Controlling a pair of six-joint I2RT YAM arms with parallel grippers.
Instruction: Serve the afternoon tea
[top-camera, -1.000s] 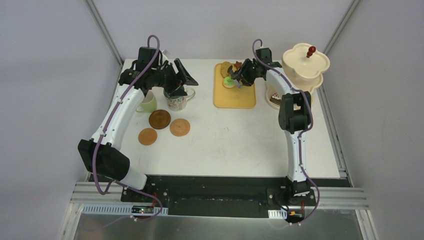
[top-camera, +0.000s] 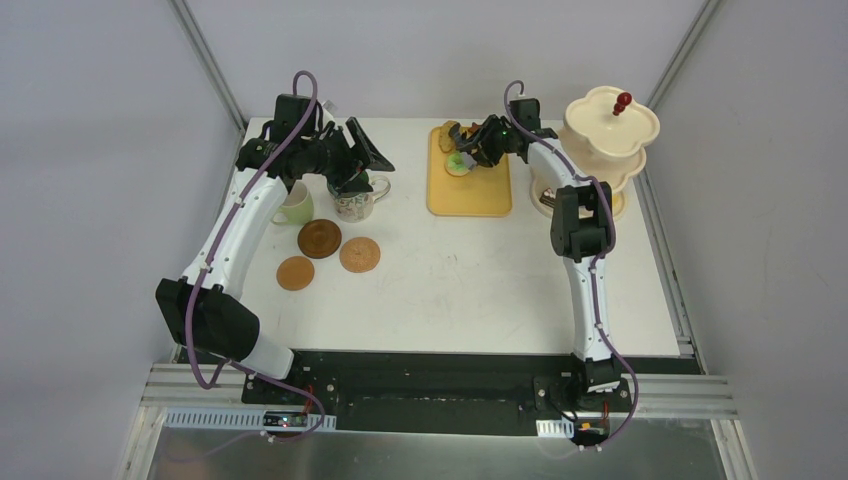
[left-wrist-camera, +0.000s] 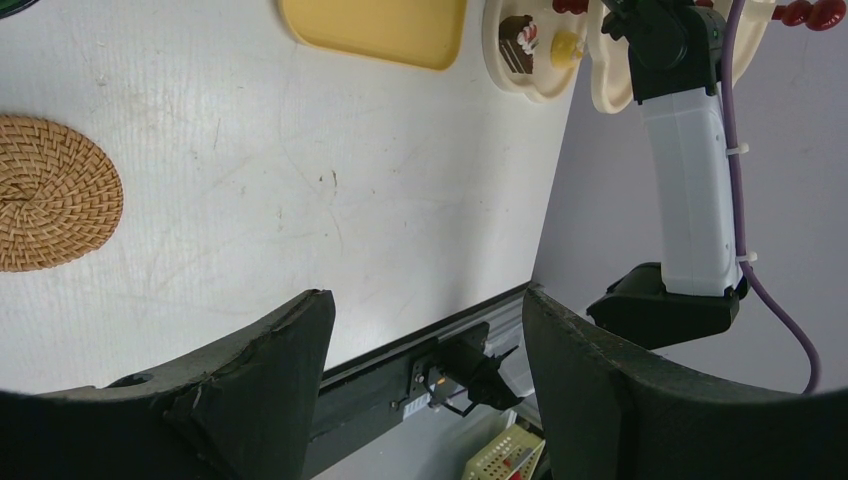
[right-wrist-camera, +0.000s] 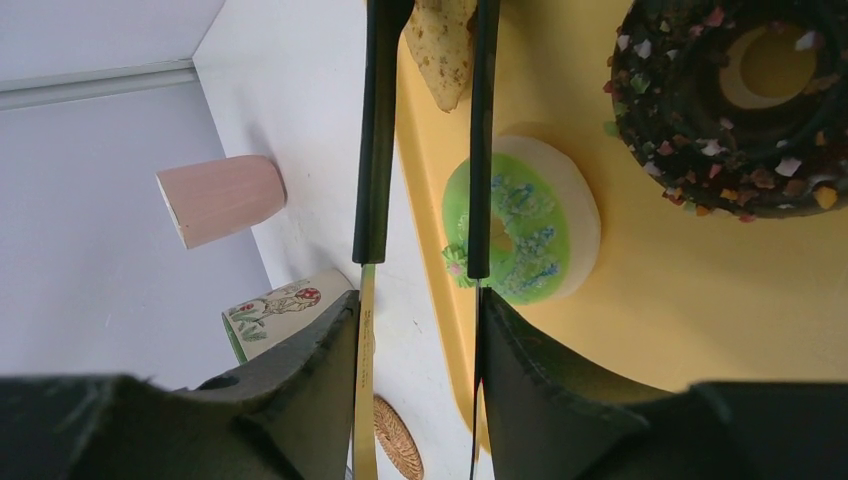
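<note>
On the yellow tray (top-camera: 470, 205) lie a green-iced donut (top-camera: 457, 165), a brown speckled pastry (right-wrist-camera: 440, 60) and a dark donut with sprinkles (right-wrist-camera: 700, 140). My right gripper reaches down over the tray with its long fingers (right-wrist-camera: 375, 150) part open. The pastry shows between them near the top of the right wrist view; whether they touch it cannot be told. One finger crosses in front of the green donut. My left gripper hangs open and empty above a patterned mug (top-camera: 353, 206), partly covering it in the top view.
A tiered cream stand (top-camera: 612, 125) holds a slice of chocolate cake (left-wrist-camera: 517, 43) at the right. Left of the tray are a pale green cup (top-camera: 296, 205), a pink cup (right-wrist-camera: 220, 195), a brown disc (top-camera: 319, 239) and woven coasters (top-camera: 360, 254). The front middle of the table is clear.
My right gripper has shifted slightly left and toward the back over the tray, covering more of the pastry. The left arm looks still.
</note>
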